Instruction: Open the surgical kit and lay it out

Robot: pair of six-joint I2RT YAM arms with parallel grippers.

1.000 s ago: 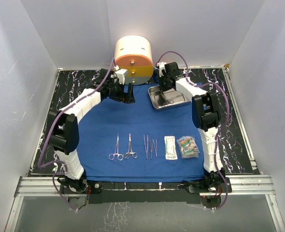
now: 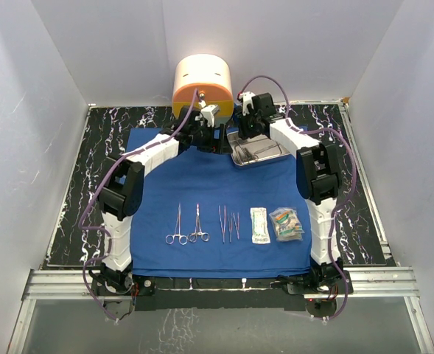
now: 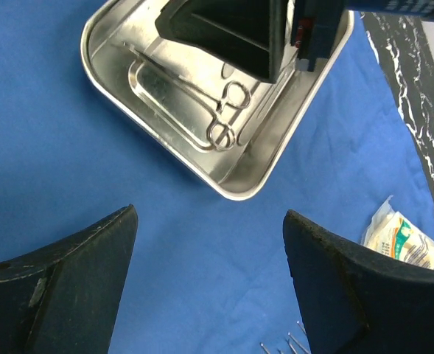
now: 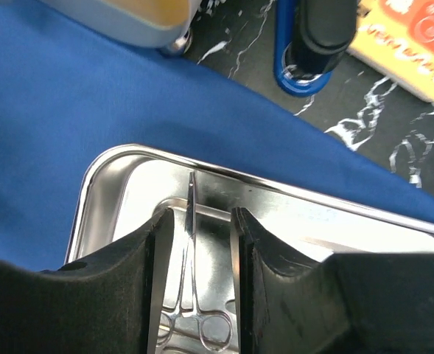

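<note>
The metal tray point(image 2: 256, 164) sits on the blue cloth towards the back right. In it lie several instruments, among them scissor-like ones with ring handles; one such instrument point(image 4: 194, 254) shows beneath my right gripper. That gripper is open over the tray's left part, its fingers on either side of the instrument in view, with no grip on it. Just off the tray's left rim, my left gripper point(image 2: 225, 140) hangs over the cloth. Its fingers point(image 3: 91, 273) stand apart with only cloth between them. Another ring-handled instrument point(image 3: 220, 131) shows in the tray.
Towards the front of the cloth lie two ring-handled instruments point(image 2: 177, 238), several thin tweezer-like tools point(image 2: 223, 225), a white packet point(image 2: 259, 226) and a clear bag point(image 2: 286, 224). An orange drawer box point(image 2: 203, 74) stands at the back. The cloth's middle is clear.
My left arm has moved right, up to the tray's left edge. The laid-out items have not moved.
</note>
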